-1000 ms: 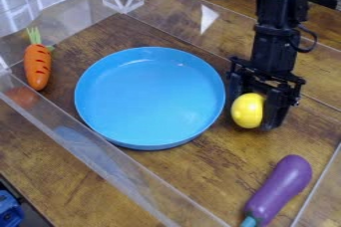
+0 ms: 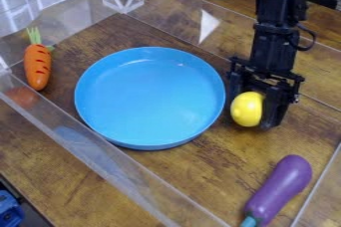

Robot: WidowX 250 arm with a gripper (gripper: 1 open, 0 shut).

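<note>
The black gripper is low over the wooden table on the right, its lower end around a yellow round object. Its fingers are dark and partly hidden by that object, so I cannot tell how far they are closed. The yellow object is just right of a blue plate, close to its rim.
An orange carrot lies at the far left. A purple eggplant lies at the lower right. Clear plastic edges border the table along the left and bottom. The back of the table, left of the arm, is largely free.
</note>
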